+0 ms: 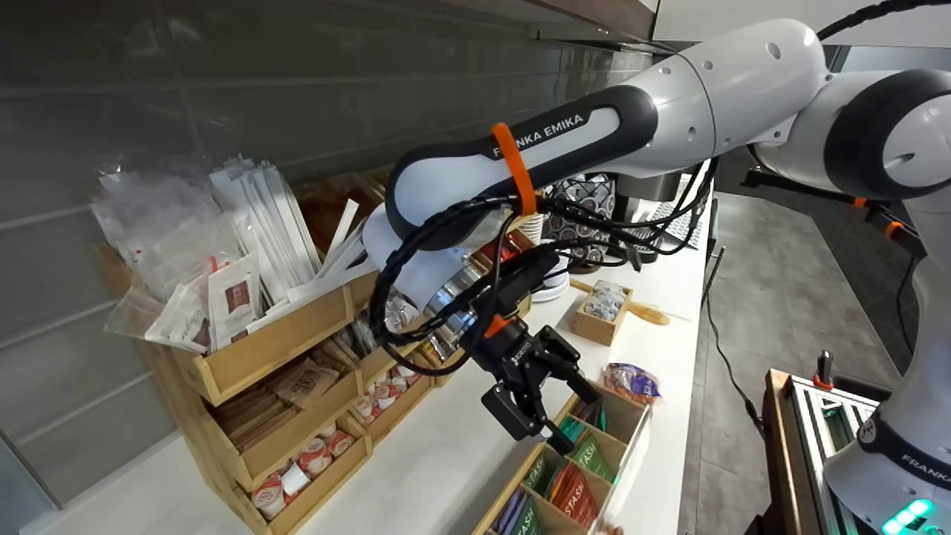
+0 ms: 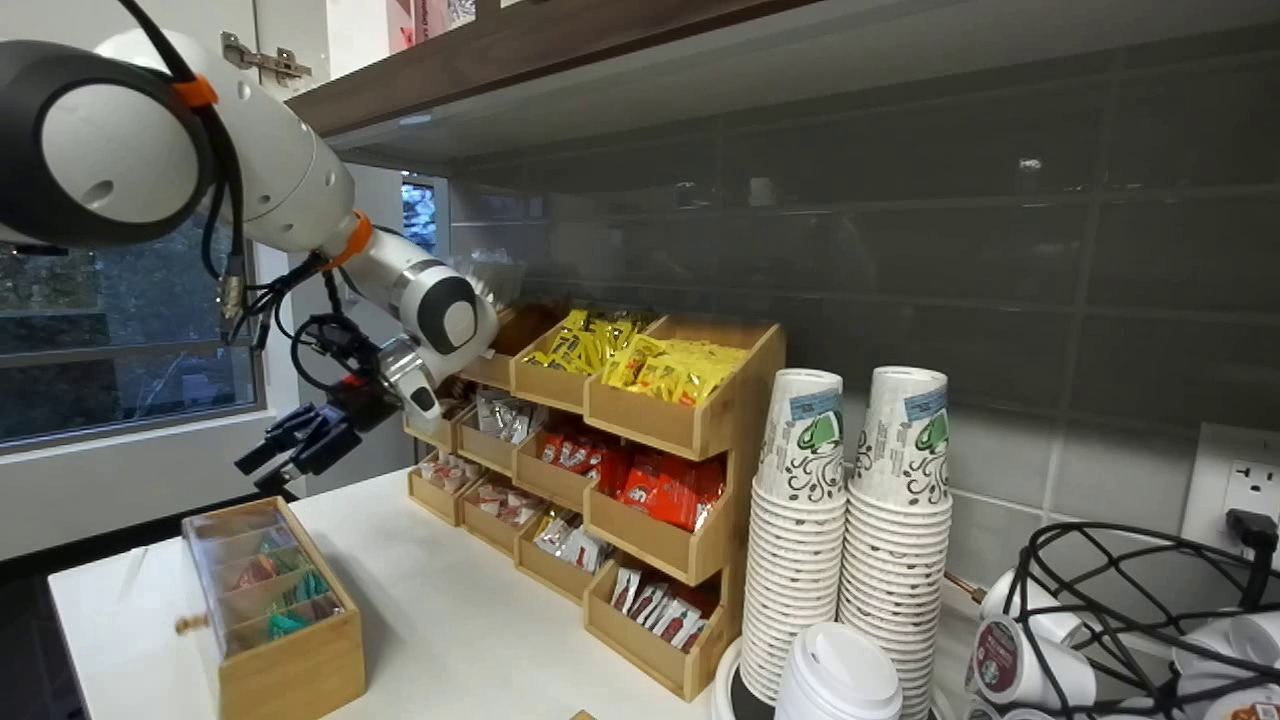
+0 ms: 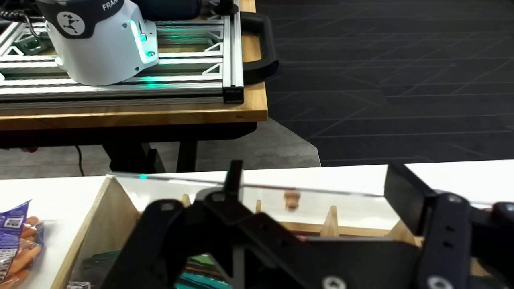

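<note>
The gripper (image 1: 570, 415) hangs just above a wooden tea box (image 2: 294, 662), its fingers parted. In the wrist view a wide gap with nothing held shows between the fingers. Tea packets fill the box's compartments, among them red packets (image 1: 573, 498) and green packets (image 1: 592, 456). On the box's outer side is a clear panel (image 2: 206, 584) with a small wooden knob (image 3: 291, 198). Whether this lid is fully down cannot be told. The gripper blocks part of the box in the wrist view.
A purple bag of carrots (image 1: 631, 380) lies beyond the box, near the counter edge. The tiered wooden rack (image 2: 654, 542) stands along the wall, with paper cups (image 2: 794, 540) beside it. Bare white counter (image 2: 462, 600) separates rack and box.
</note>
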